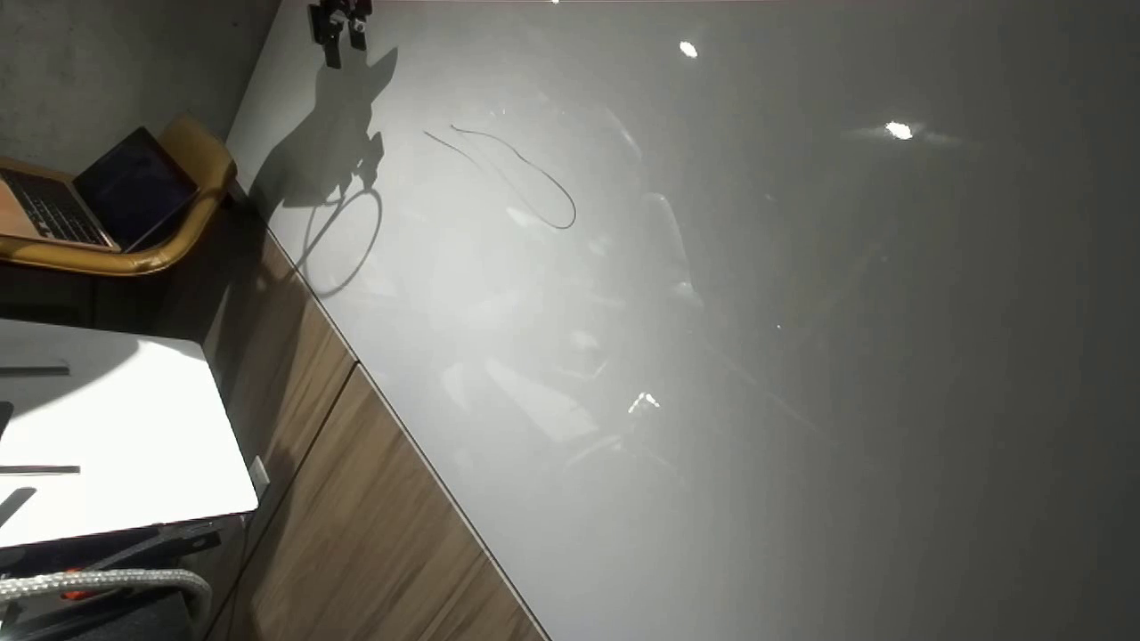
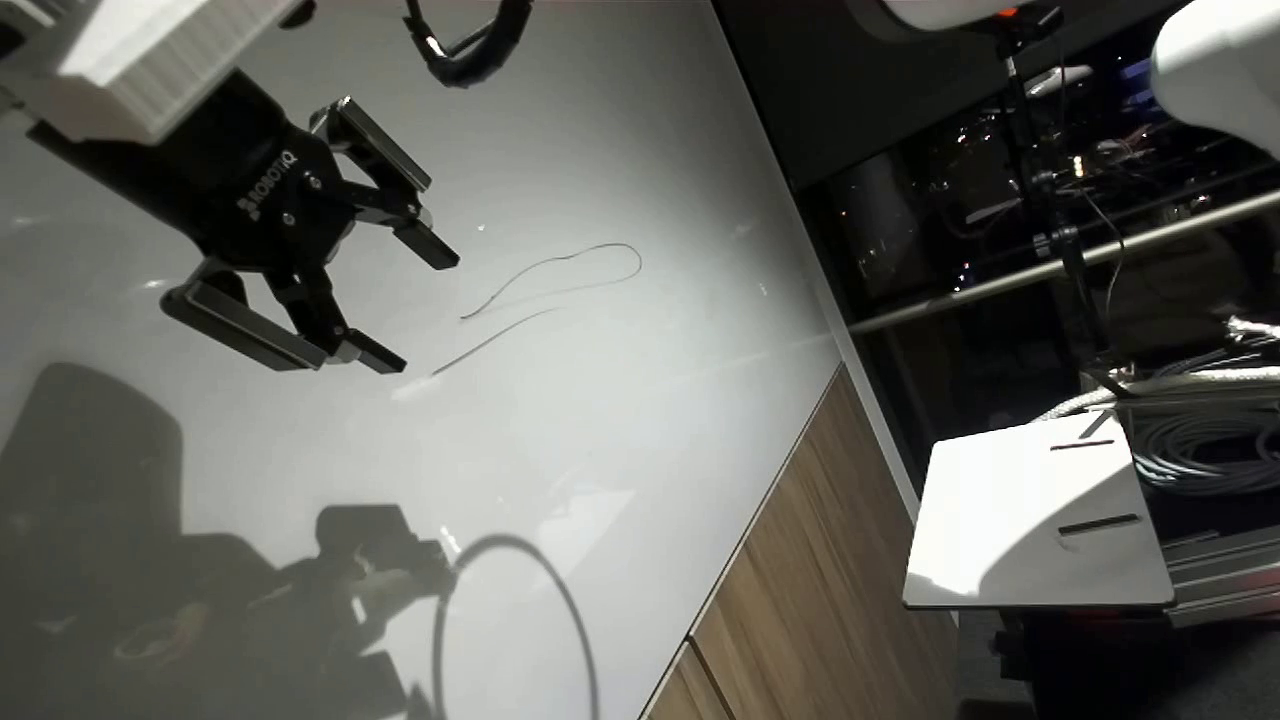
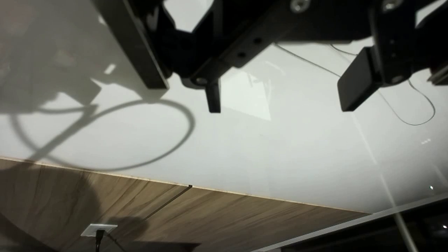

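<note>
My gripper (image 2: 417, 310) is open above the grey tabletop, with nothing between its black fingers. Near the top left corner of exterior view 1, only the end of the gripper (image 1: 345, 53) shows. From the wrist view, the two fingertips stand wide apart, and the gap of the gripper shows pale tabletop and part of the thin wire. A thin dark wire (image 1: 574, 208) lies in a loose open loop on the table, apart from the fingers. The same wire (image 3: 434, 110) appears partly behind the right finger in the wrist view.
The glossy tabletop (image 1: 802, 427) is otherwise bare, with lamp reflections and the arm's shadow. Wooden panels (image 1: 353, 513) border one side. Beyond them are a white board (image 1: 128, 427) and a laptop (image 1: 139, 192) on a tan chair (image 1: 208, 160). A socket (image 3: 98, 229) sits in the wood.
</note>
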